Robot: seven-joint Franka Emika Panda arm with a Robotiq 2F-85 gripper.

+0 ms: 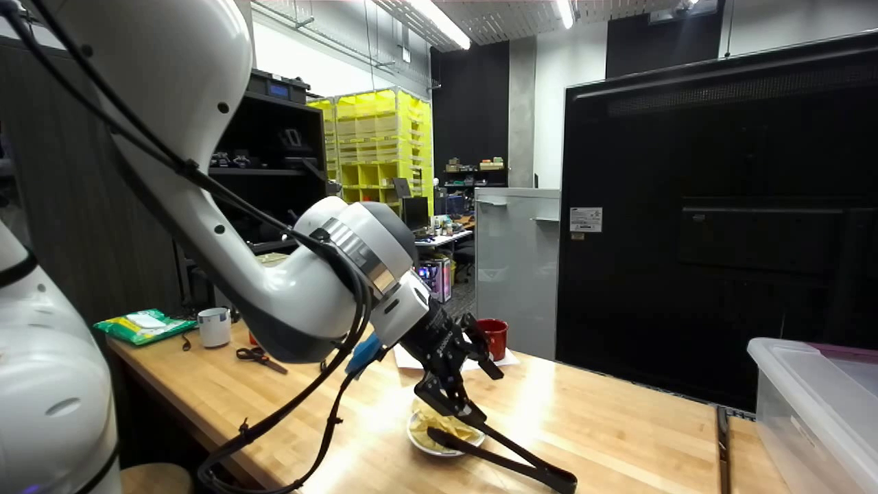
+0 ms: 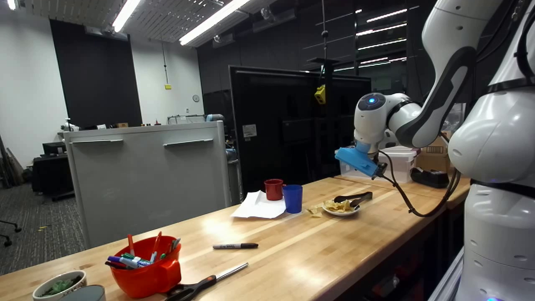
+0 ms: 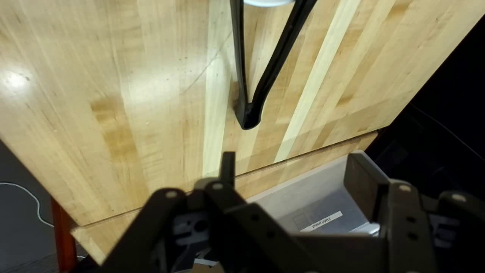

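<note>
My gripper hangs above the table, tilted, its fingers open and empty. In the wrist view the two fingers stand wide apart, with only table and a bin behind the gap. Black tongs lie below, their hinge end on the wood and their arms reaching over a white plate. Yellow chips fill this plate, and a few lie beside it. Between the gripper and the tongs there is clear space in the wrist view.
A red mug and a blue cup stand by white paper. Farther off are a marker, scissors and a red pen holder. A clear plastic bin sits at the table's end. Much of the tabletop is bare.
</note>
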